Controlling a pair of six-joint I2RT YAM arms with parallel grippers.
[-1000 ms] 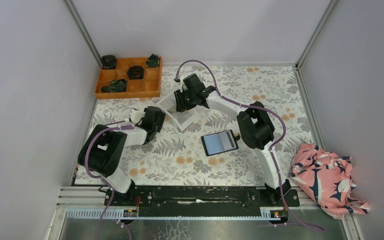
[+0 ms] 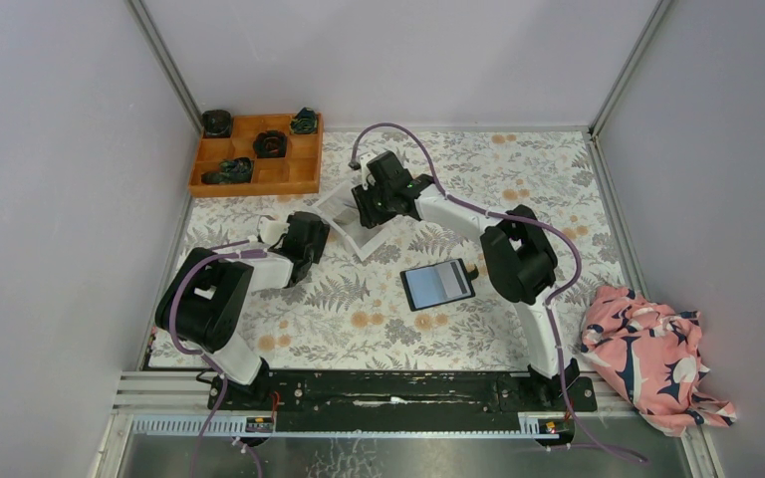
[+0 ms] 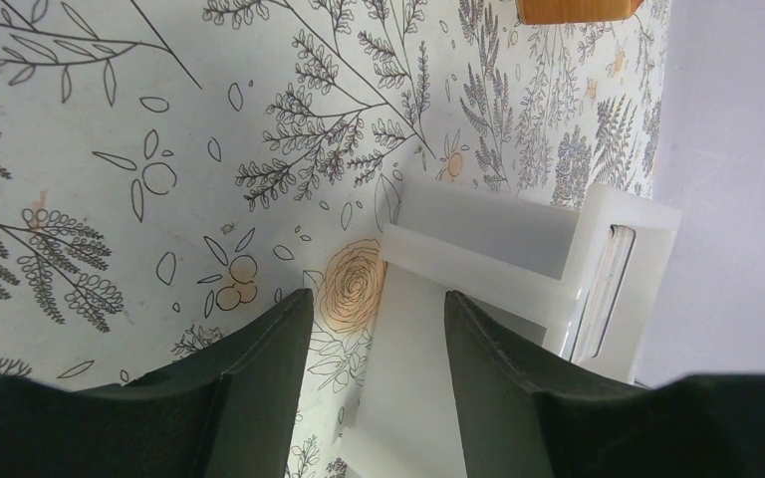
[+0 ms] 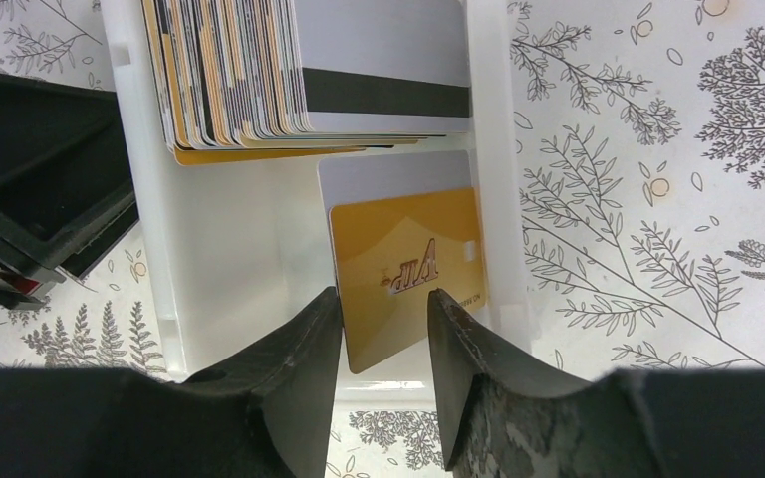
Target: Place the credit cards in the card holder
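Note:
A white open box (image 2: 366, 247) lies slanted near the table's middle back. Its one end holds a dense row of upright cards (image 4: 229, 80); a gold VIP card (image 4: 408, 261) leans over a pale card (image 4: 344, 179) in the other part. My right gripper is over the box, its fingers parted, the gold card showing behind the gap without a clear grip. At the box's left side my left gripper is shut on the box's wall, the contact partly hidden. A flat black-edged case (image 2: 438, 284), pale inside with grey strips, lies on the table.
A wooden divided tray (image 2: 259, 187) with dark items stands at the back left. Pink patterned cloth (image 2: 647, 354) is bunched at the right. Open table surrounds the flat case.
My right gripper has shifted slightly right over the box. The left arm, the box and the flat case look unmoved.

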